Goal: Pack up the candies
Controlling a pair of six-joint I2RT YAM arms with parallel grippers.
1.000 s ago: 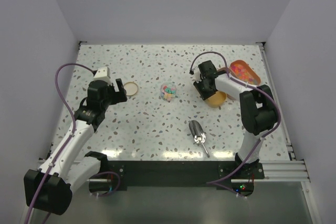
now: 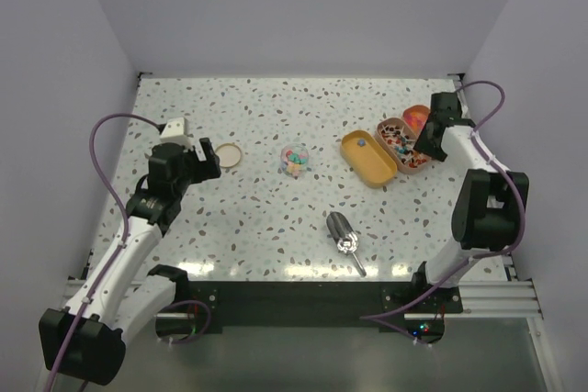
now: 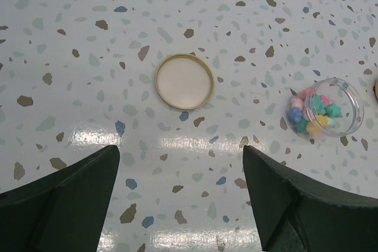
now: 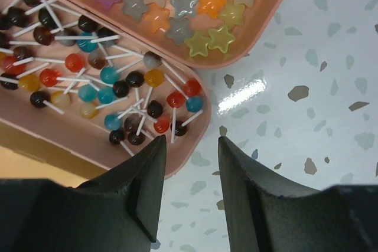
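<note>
A clear round jar (image 2: 295,160) of colourful candies stands mid-table; its candies (image 3: 314,114) show through the wall in the left wrist view. Left of it lies a round lid with a gold rim (image 2: 229,155). The yellow tray (image 2: 374,168) has one small blue candy (image 2: 361,142) in it. Lollipops (image 4: 155,109) fill the pink tray beside it, and star candies (image 4: 183,2) lie in the orange-pink tray. My right gripper is part open over the lollipop tray's end, nothing between its fingers. My left gripper stands open near the lid, empty.
A metal scoop (image 2: 344,234) lies toward the front of the table. The three trays sit close together at the right. Much of the speckled table (image 2: 248,227) is bare, between the left arm and the scoop and along the back.
My right gripper has moved right, from over the yellow tray to the lollipop tray. The blue candy in the yellow tray is now uncovered. The left arm has barely moved.
</note>
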